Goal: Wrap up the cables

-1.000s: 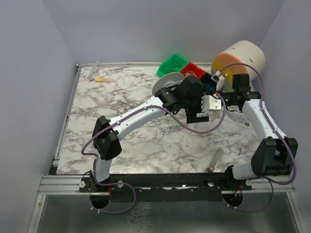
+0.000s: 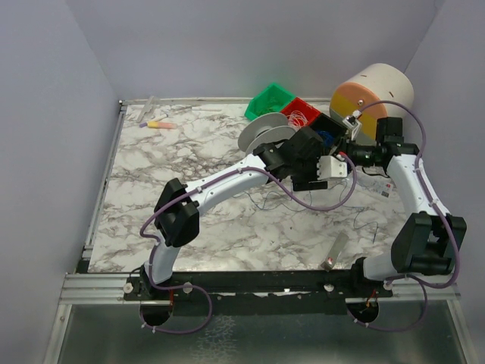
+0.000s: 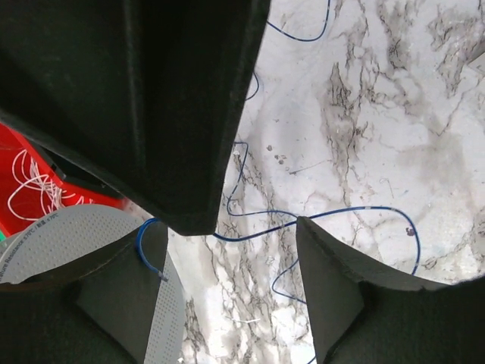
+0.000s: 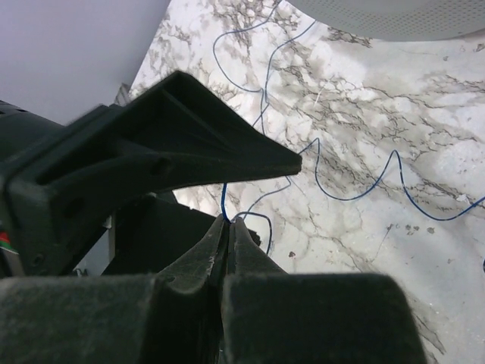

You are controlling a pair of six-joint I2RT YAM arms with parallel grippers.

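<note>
Thin blue cable lies in loose bends over the marble table, its curves also plain in the right wrist view. My right gripper is shut on the blue cable, which comes out at its fingertips. In the left wrist view my left gripper stands open, with a span of cable crossing between its fingers and a short cable end by the left finger. The right gripper's dark tip reaches into that gap from above. From the top, both grippers' tips are largely hidden by the wrists.
A pale double-disc spool stands behind the left wrist. Green, red and black bins line the back, beside a large cream cylinder. A grey bar lies near the front. The table's left half is mostly clear.
The right arm has shifted to the right and slightly toward the front. My left arm has moved a little to the right. The bins, spool and cylinder have stayed put.
</note>
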